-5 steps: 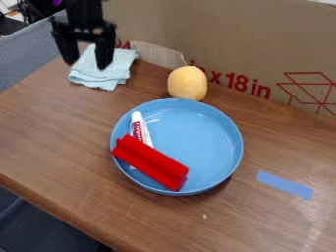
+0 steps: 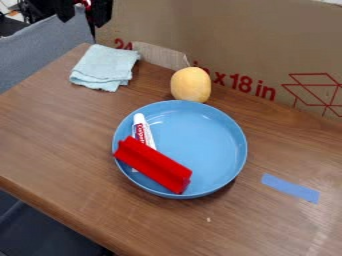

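Observation:
A blue plate (image 2: 211, 145) sits on the wooden table, holding a red block-like object (image 2: 154, 165) and a white tube with red lettering (image 2: 143, 130) beside it. A folded pale blue cloth (image 2: 103, 66) lies at the back left. A yellow rounded object (image 2: 191, 84) stands behind the plate. My gripper (image 2: 83, 12) is at the top left edge, above and behind the cloth, dark and partly out of frame; its finger state is unclear.
A cardboard box wall runs along the back. A strip of blue tape (image 2: 290, 188) lies at the right. The table's left front (image 2: 60, 140) is bare, with its edge at lower left.
My gripper has moved up and back from over the cloth toward the top edge of the view. The objects on the table have not moved.

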